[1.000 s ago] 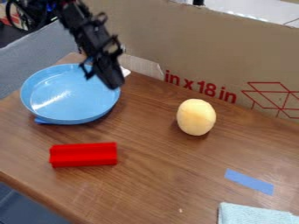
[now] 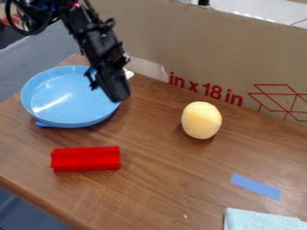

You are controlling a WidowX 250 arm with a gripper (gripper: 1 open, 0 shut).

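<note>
My black gripper [image 2: 114, 85] hangs over the right side of a light blue plate [image 2: 60, 94] at the back left of the wooden table; it looks shut, with nothing visible between its fingers. A red block [image 2: 85, 158] lies in front of the plate. A pale yellow, egg-shaped object [image 2: 200, 119] sits to the right of the gripper, apart from it.
A cardboard wall [image 2: 216, 49] with red print runs along the back. A blue tape strip [image 2: 256, 187] and a pale folded cloth [image 2: 260, 220] are at the right front. The middle and front of the table are mostly clear.
The objects on the table have not visibly moved.
</note>
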